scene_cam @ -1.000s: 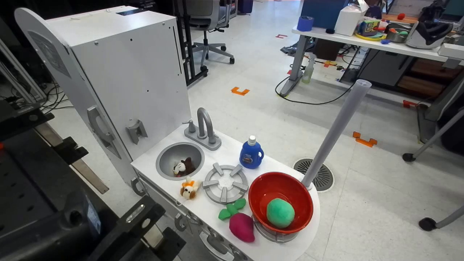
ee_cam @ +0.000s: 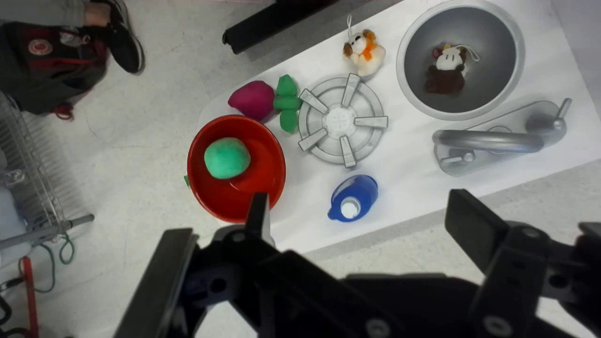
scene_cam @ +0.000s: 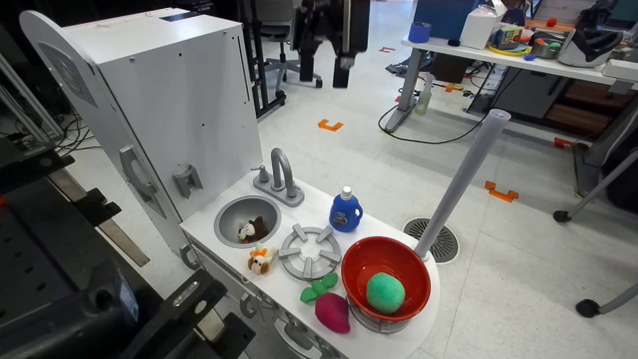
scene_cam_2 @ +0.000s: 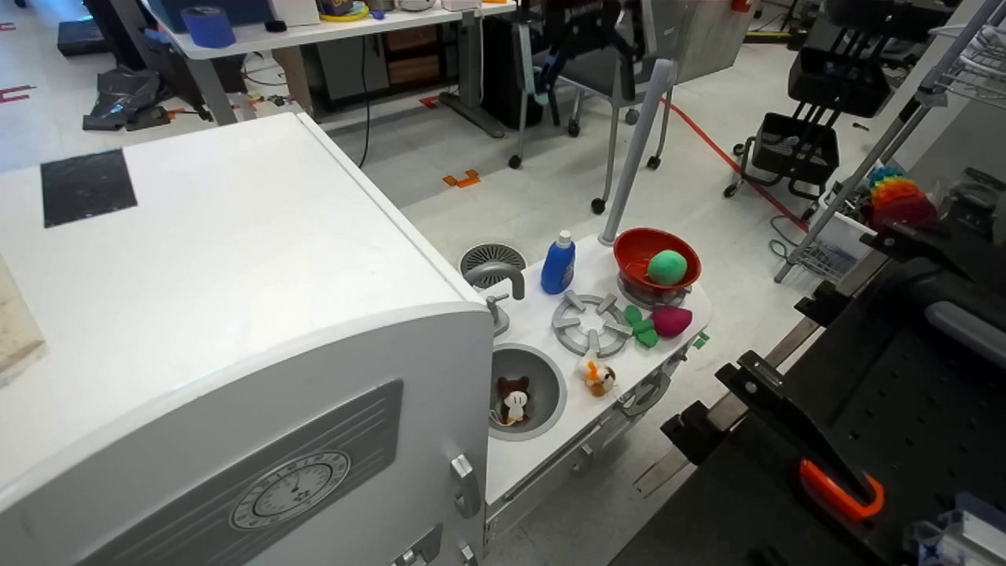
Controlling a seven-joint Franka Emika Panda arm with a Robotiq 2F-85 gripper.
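High above the toy kitchen, my gripper (scene_cam: 323, 83) hangs open, its fingers wide apart with nothing between them. A red bowl (ee_cam: 265, 186) sits on the right-hand burner with a green round plush (ee_cam: 227, 158) inside. Beside the bowl lies a magenta plush vegetable (ee_cam: 251, 100) with green leaves (ee_cam: 287, 103). Nearer the back edge a blue bottle (scene_cam: 345, 214) with a white cap stands upright. One small plush dog (ee_cam: 367, 54) rests on the counter between the empty burner (ee_cam: 369, 121) and the sink. A brown-and-white plush (ee_cam: 446, 76) lies in the grey sink (ee_cam: 489, 59).
The grey faucet (scene_cam: 283, 173) rises behind the sink, and a tall white cabinet (scene_cam: 179, 113) flanks it. A grey post (scene_cam: 463, 182) stands at the counter's far corner by the bowl. Bare counter shows around the bottle.
My gripper has come into the top of exterior view 1, where it was absent a second ago. The objects on the counter are unmoved.
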